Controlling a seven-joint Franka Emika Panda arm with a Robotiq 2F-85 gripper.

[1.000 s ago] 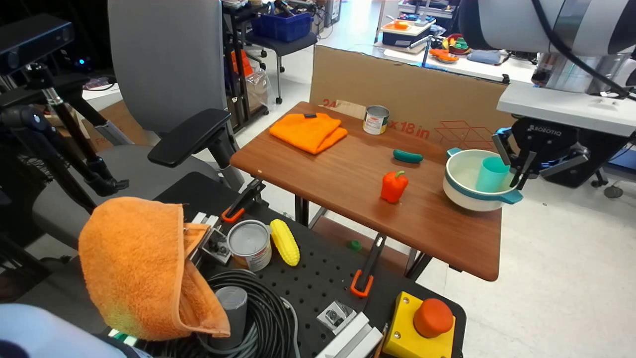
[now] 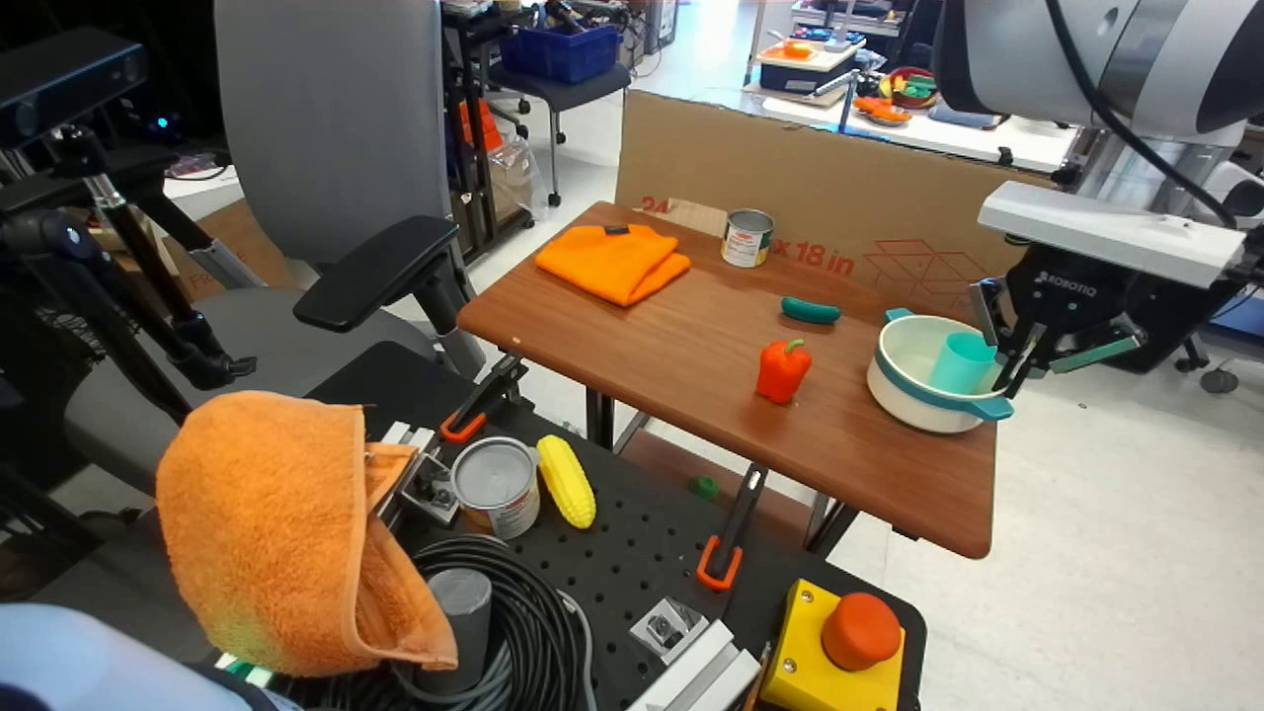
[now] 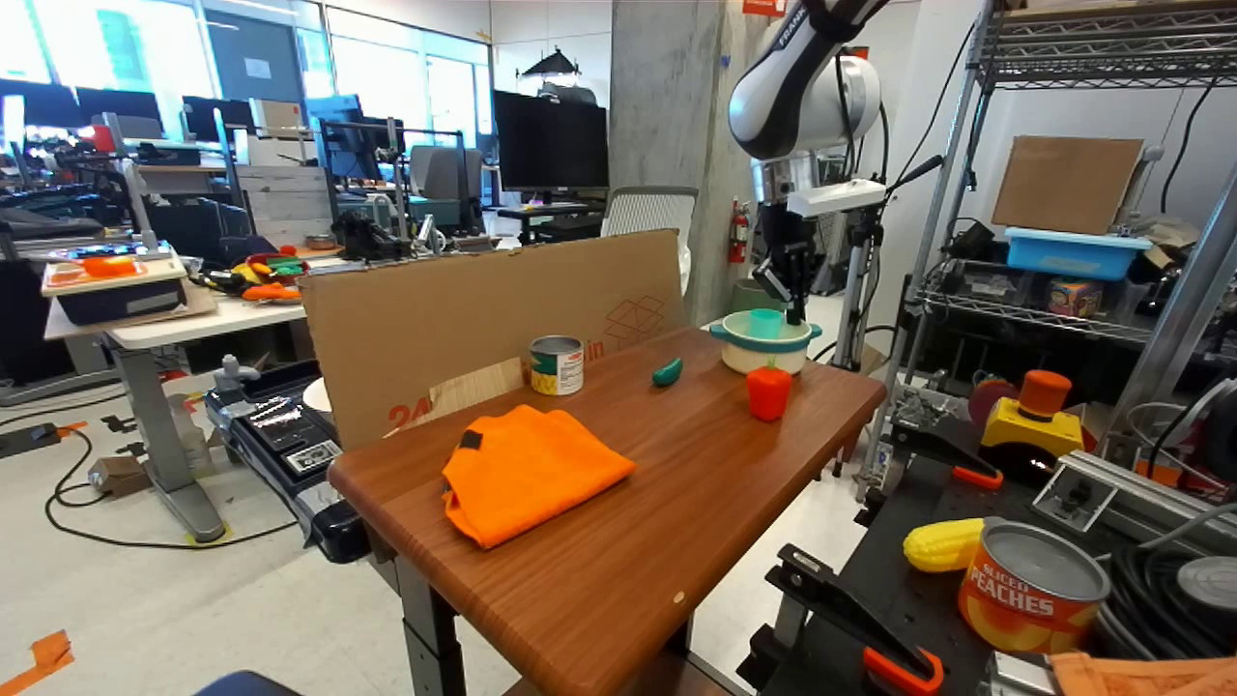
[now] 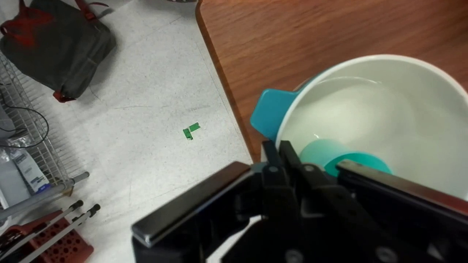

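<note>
A white pot [image 2: 907,397] with teal handles sits at the right end of the wooden table [image 2: 699,355]. Inside it a teal cup [image 2: 961,362] rests against the wall nearest my gripper. My gripper is shut on the pot's rim, one finger outside the wall and one inside, close to a teal handle [image 4: 271,113]. In the wrist view the fingers cover part of the cup [image 4: 357,160]. A red pepper [image 2: 783,371] and a dark green toy vegetable [image 2: 811,310] lie on the table away from the pot.
An orange cloth [image 3: 528,470] and a can [image 3: 557,365] occupy the table's other end. Behind stands a cardboard panel [image 2: 818,196]. The table edge [image 4: 221,85] runs close to the pot, with open floor beyond. The front centre of the table is clear.
The pot, with the cup inside, has shifted left and slightly toward the front in exterior view 1. My gripper has moved with it and is tilted differently. The other table objects are unmoved.
</note>
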